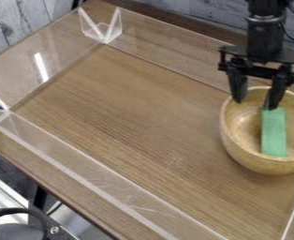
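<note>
My black gripper [257, 92] hangs from the top right, over the back part of a tan wooden bowl [243, 148], its two fingers apart with nothing seen between them. A green bar-shaped object [273, 136] lies in the bowl, in front of the gripper. Whether the fingertips touch the bowl or the object I cannot tell.
The wooden table [112, 112] is largely bare, with clear strips along its edges and a clear plastic piece [101, 26] at the back left. Black cables and hardware [12, 228] sit beyond the bottom-left edge.
</note>
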